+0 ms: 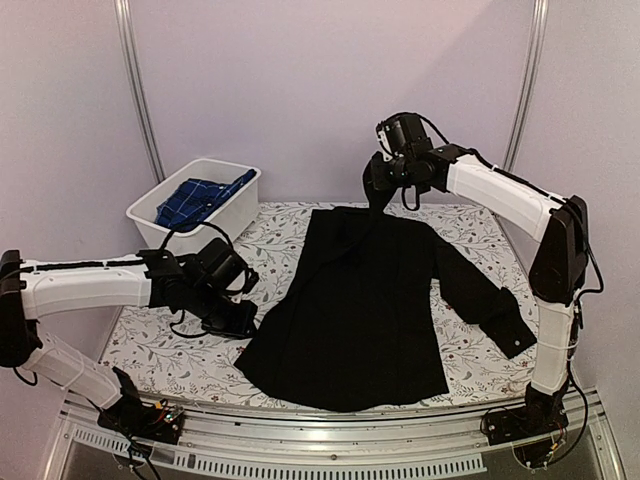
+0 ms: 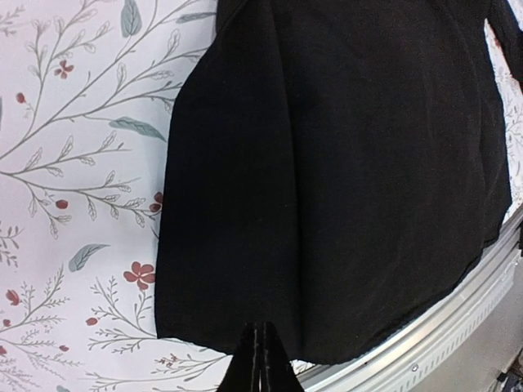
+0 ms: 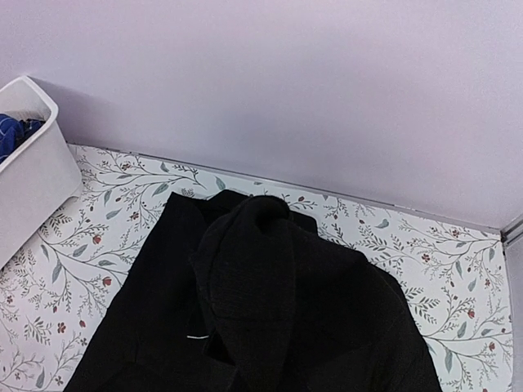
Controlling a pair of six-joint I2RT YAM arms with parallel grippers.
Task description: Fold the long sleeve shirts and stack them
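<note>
The black long sleeve shirt [image 1: 360, 320] lies spread on the floral surface, one sleeve reaching out to the right. My right gripper [image 1: 380, 175] is shut on a bunch of it and holds that part raised at the back; in the right wrist view the bunched cloth [image 3: 253, 269] hides the fingers. By the shirt's left edge, my left gripper [image 1: 250, 322] hangs above the surface. In the left wrist view its fingers [image 2: 274, 371] are pressed together with no cloth between them. The shirt's lower left hem corner [image 2: 167, 325] lies flat, outside those fingers.
A white bin [image 1: 240, 215] at the back left holds a folded blue plaid shirt [image 1: 190, 203]. Bare floral surface [image 1: 145, 350] shows left of the black shirt. A metal rail [image 1: 330, 445] runs along the front edge, and walls close off the back and sides.
</note>
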